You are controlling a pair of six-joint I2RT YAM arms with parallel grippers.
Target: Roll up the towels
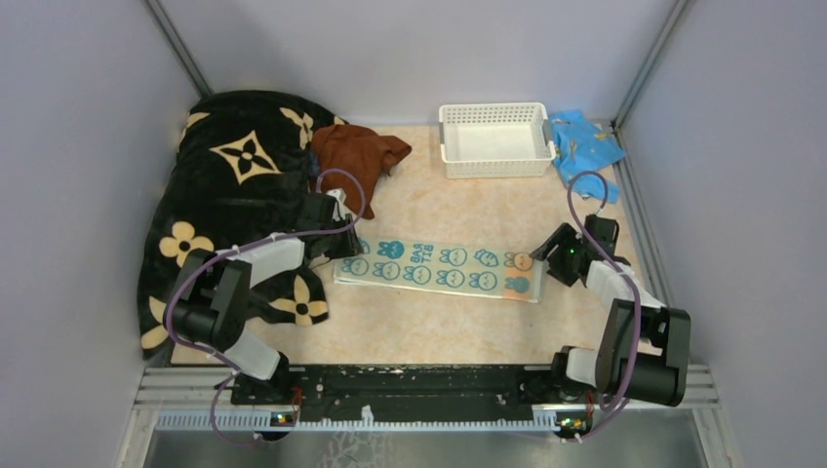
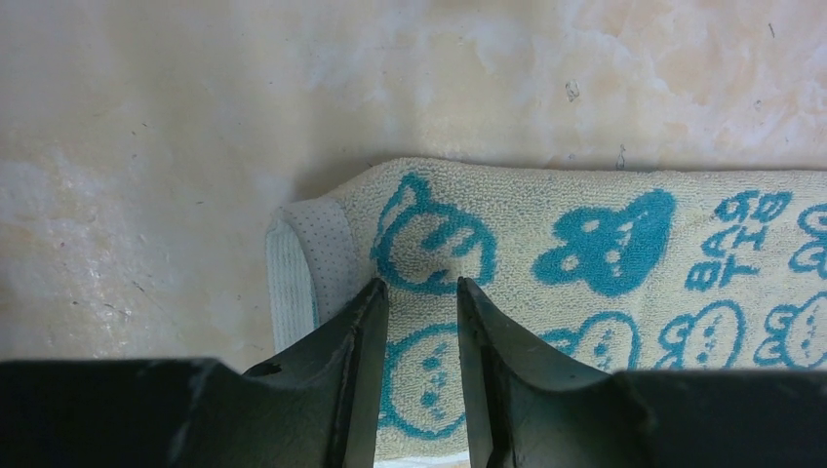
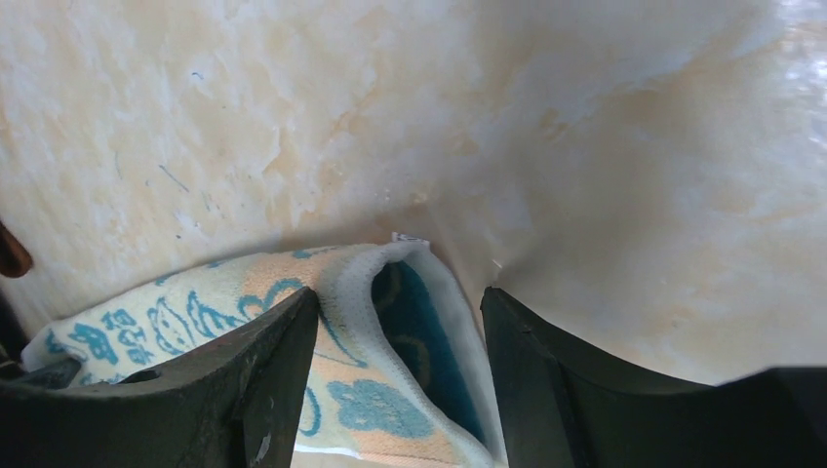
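Note:
A long cream towel (image 1: 429, 271) with blue rabbit prints and an orange end lies folded lengthwise across the table. My left gripper (image 1: 349, 249) is over its left end; in the left wrist view its fingertips (image 2: 423, 291) are part open above the fabric near the folded edge, with no clear fabric held between them. My right gripper (image 1: 543, 249) is open at the orange right end; in the right wrist view the raised, curved edge (image 3: 363, 292) with dark teal inside lies between the spread fingers.
A white basket (image 1: 497, 166) and a blue cloth (image 1: 585, 146) stand at the back. A brown cloth (image 1: 351, 156) and a black patterned blanket (image 1: 224, 156) cover the left side. The table in front of and behind the towel is otherwise clear.

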